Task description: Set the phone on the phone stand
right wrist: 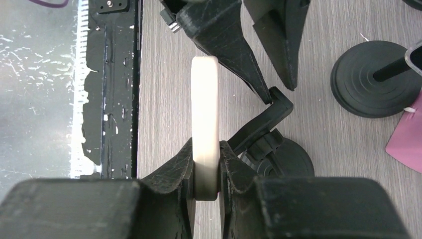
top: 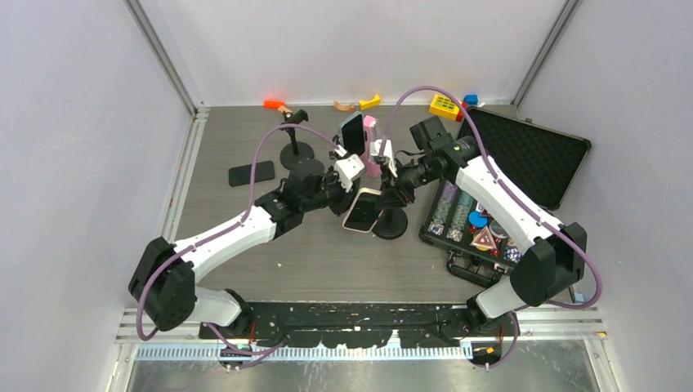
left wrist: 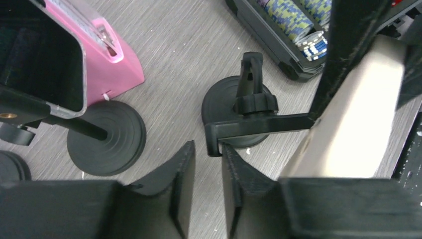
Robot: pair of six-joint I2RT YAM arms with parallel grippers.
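My right gripper is shut on a white-edged phone (right wrist: 205,119), seen edge-on in the right wrist view and dark-screened from above (top: 362,210). It hangs over a black phone stand, whose round base (top: 390,229) is partly hidden. My left gripper is at the end of the stand's holder bar (left wrist: 259,124), its fingers slightly apart; whether they touch or grip it is unclear.
A pink object (left wrist: 114,74) and a second stand holding a phone (top: 352,132) stand behind. Another stand (top: 296,155) and a dark phone (top: 251,173) lie left. An open chip case (top: 466,220) occupies the right.
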